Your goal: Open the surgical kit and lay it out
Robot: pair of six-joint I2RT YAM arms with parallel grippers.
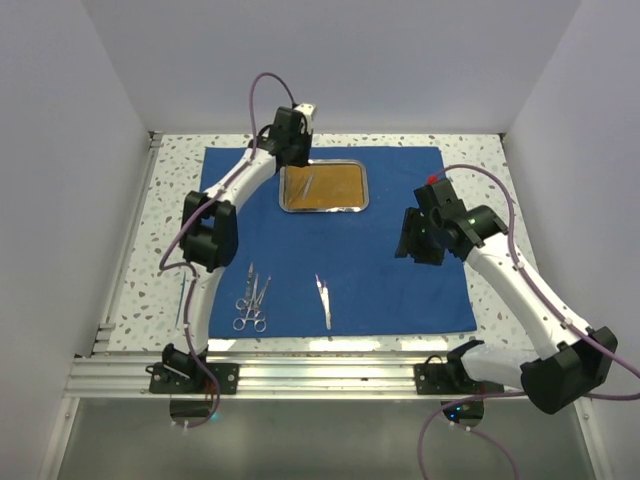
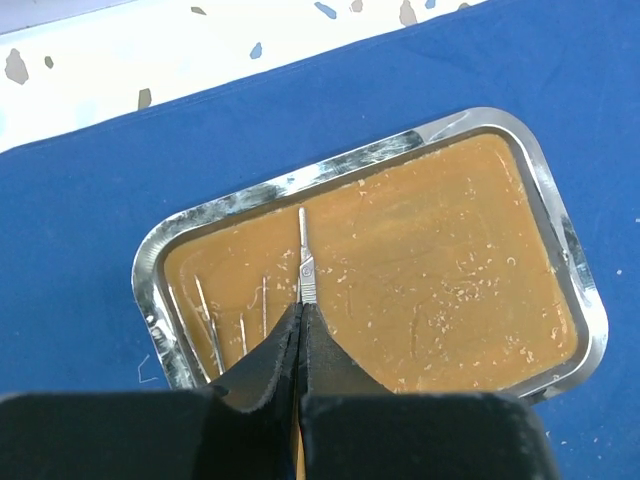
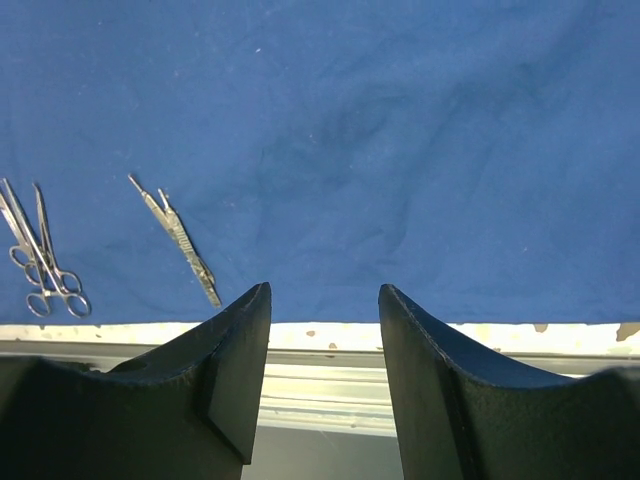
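My left gripper is shut with nothing between its fingers, above the metal tray (image 2: 374, 153). A silver scalpel handle (image 2: 304, 250) lies in the tray, outside those fingers; its lower end is hidden behind the tips. Several thin instruments (image 2: 208, 318) rest at the tray's left side. Over the right part of the blue cloth (image 1: 390, 300), my right gripper stands open and empty. Scissor-like clamps (image 1: 250, 322) and other tools lie front left on the cloth, with tweezers and a slim handle (image 1: 325, 300) to their right.
The cloth covers most of the speckled table (image 1: 140, 270). Its middle and front right are bare. Beyond the front edge runs a metal rail (image 1: 330, 375). Most of the tray's tan bed (image 2: 430, 270) is empty.
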